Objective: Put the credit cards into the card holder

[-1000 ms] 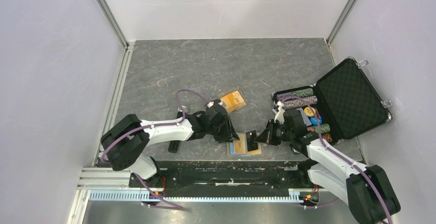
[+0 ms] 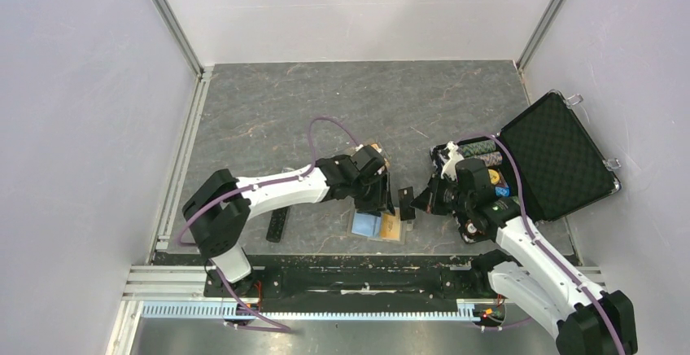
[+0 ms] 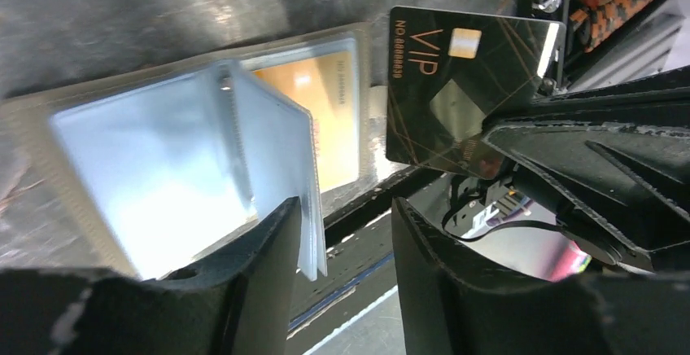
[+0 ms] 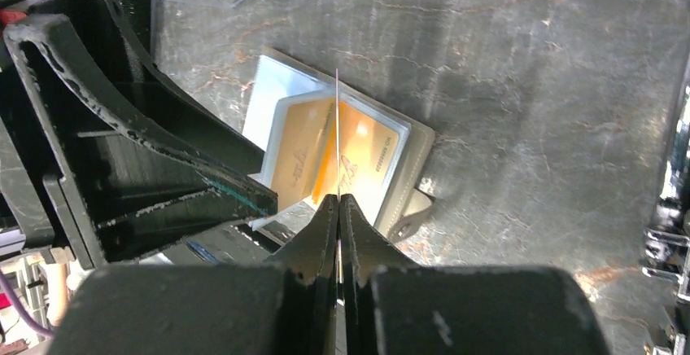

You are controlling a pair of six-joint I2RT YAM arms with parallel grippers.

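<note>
My right gripper is shut on a black VIP card, which appears edge-on as a thin upright line in the right wrist view. The card holder [image 2: 377, 226] lies open on the table by the front edge, with clear sleeves showing blue on one side and a gold card [image 3: 324, 111] on the other. Over it, my left gripper stands part open. A raised clear sleeve flap [image 3: 285, 143] reaches between its fingers, close to the left one. The black card hangs to the right of the holder, apart from it.
An open black case [image 2: 561, 155] with chips stands at the right. A black remote [image 2: 277, 225] lies left of the holder, partly under the left arm. An orange box [image 2: 381, 151] is mostly hidden behind the left arm. The back of the table is clear.
My left gripper has moved right over the holder, and the holder has shifted a little left. My right gripper has moved slightly right and back, taking the black card away from the holder.
</note>
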